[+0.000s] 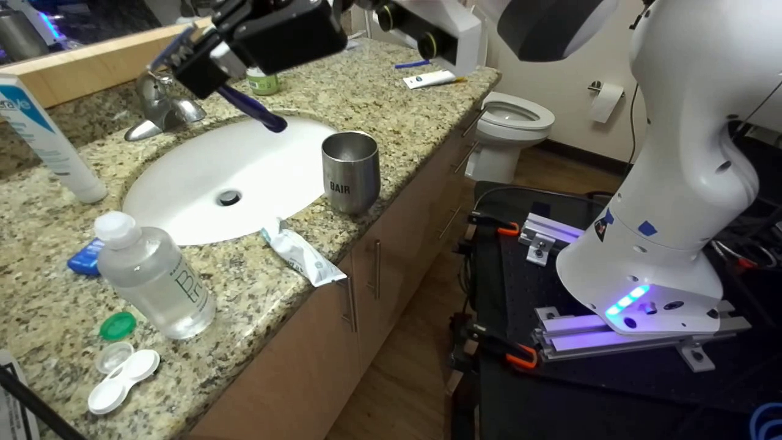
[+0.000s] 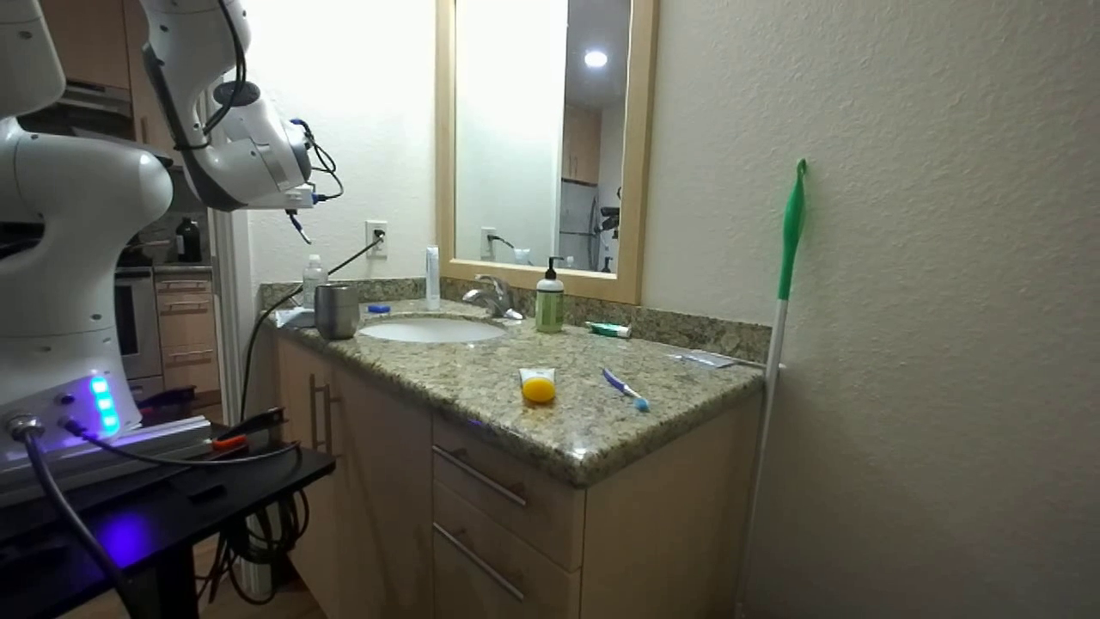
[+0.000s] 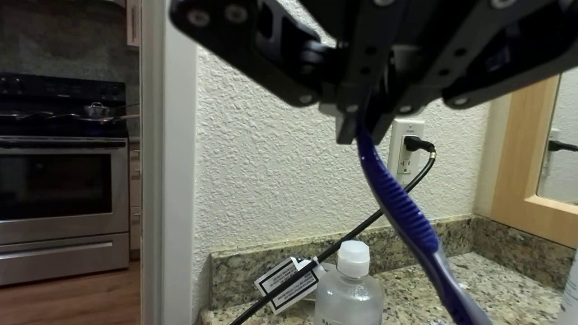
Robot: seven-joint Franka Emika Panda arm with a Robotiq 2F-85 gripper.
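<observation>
A dark blue-purple toothbrush point(image 3: 402, 212) is pinched in my gripper, which is shut on it. In the wrist view its handle slants down to the right, out of the frame. Exterior view 1 has the toothbrush point(image 1: 253, 110) over the far part of the white sink point(image 1: 282, 172), with the handle tip lower than the held part. A steel cup point(image 1: 351, 176) marked BAIR stands upright at the sink's near rim, lower than the toothbrush and to its right. From the second exterior view, the toothbrush point(image 2: 299, 227) hangs above and left of the cup point(image 2: 336, 311).
A clear bottle point(image 1: 157, 275), a crumpled tube point(image 1: 302, 253) and a white contact lens case point(image 1: 123, 381) sit on the near counter. A faucet point(image 1: 157, 106) rises behind the sink. Farther along lie a yellow-capped tube point(image 2: 537, 386) and another toothbrush point(image 2: 624, 389).
</observation>
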